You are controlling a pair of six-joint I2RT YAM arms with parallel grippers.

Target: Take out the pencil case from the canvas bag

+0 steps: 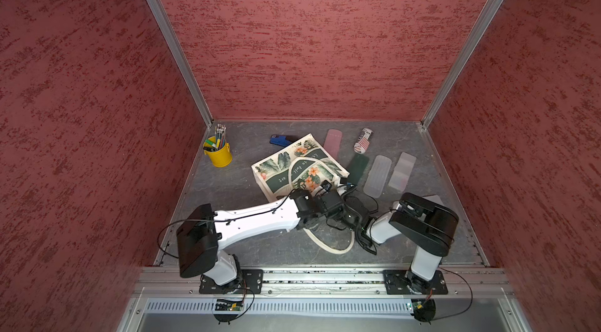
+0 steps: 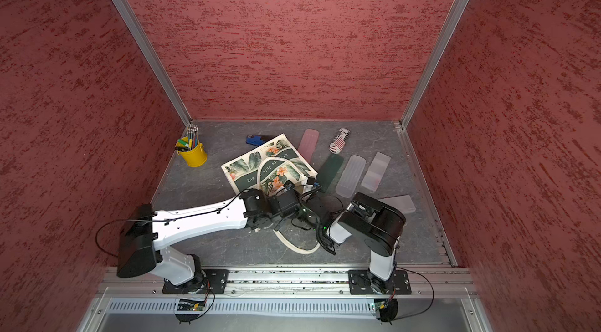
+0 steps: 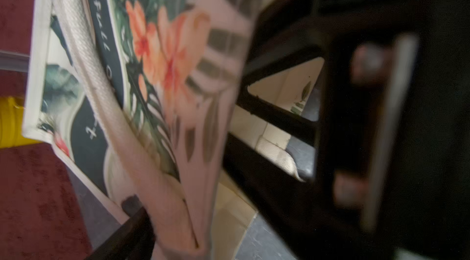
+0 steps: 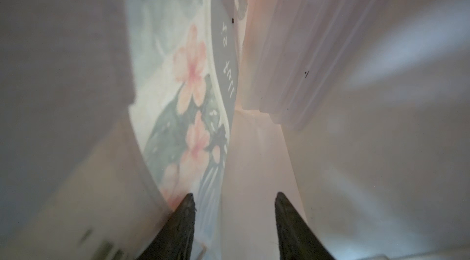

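Note:
The floral canvas bag (image 1: 275, 166) lies on the table, its opening toward the front, where both arms meet. My right gripper is inside the bag, open, its fingertips apart with pale lining ahead and nothing visible between them. My left gripper, at the bag's front edge, shows in the left wrist view as blurred dark parts beside the floral fabric and the cord handle (image 3: 98, 83); its fingertips are hidden, so its state is unclear. No pencil case can be made out inside the bag.
A yellow pen bucket (image 1: 219, 155) stands back left. Behind and right of the bag lie a blue object (image 1: 279, 140), pink case (image 1: 333, 139), patterned case (image 1: 363, 141), green case (image 1: 357, 169) and translucent cases (image 1: 378, 175). The left of the table is mostly clear.

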